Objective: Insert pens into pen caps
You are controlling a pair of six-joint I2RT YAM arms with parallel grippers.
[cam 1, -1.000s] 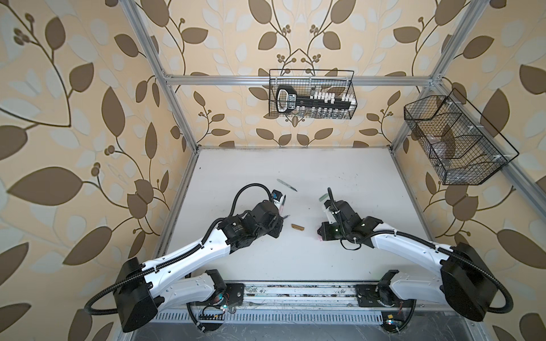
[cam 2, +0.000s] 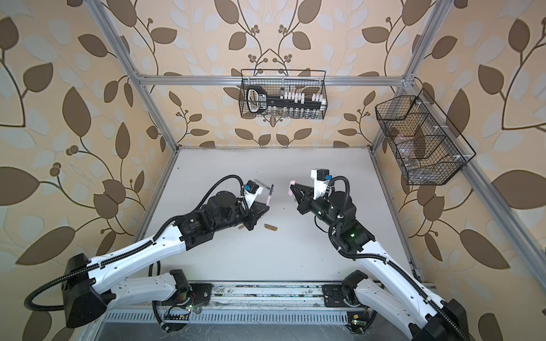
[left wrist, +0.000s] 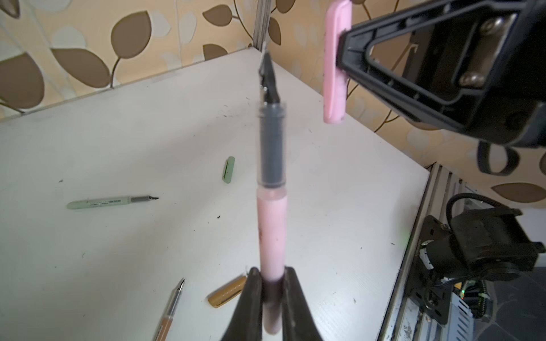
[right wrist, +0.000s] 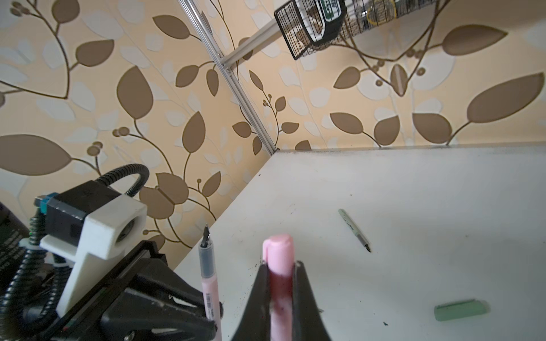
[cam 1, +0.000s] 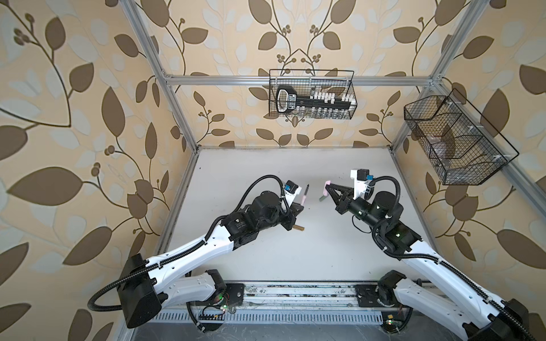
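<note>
My left gripper is shut on a pink pen (left wrist: 272, 227), held upright with its nib up. My right gripper is shut on a pink cap (right wrist: 279, 250), raised near that pen but apart from it, to its right in the top left view. On the table lie a green pen (left wrist: 102, 202), a green cap (left wrist: 228, 169), an orange pen (left wrist: 166, 321) and an orange cap (left wrist: 227, 292).
The white table (cam 1: 221, 176) has free room around its sides and back. Wire baskets hang on the back wall (cam 1: 312, 108) and right wall (cam 1: 455, 142), above the table.
Both arms have risen from low over the table. The right gripper has lifted the pink cap, and the left gripper has raised the pink pen.
</note>
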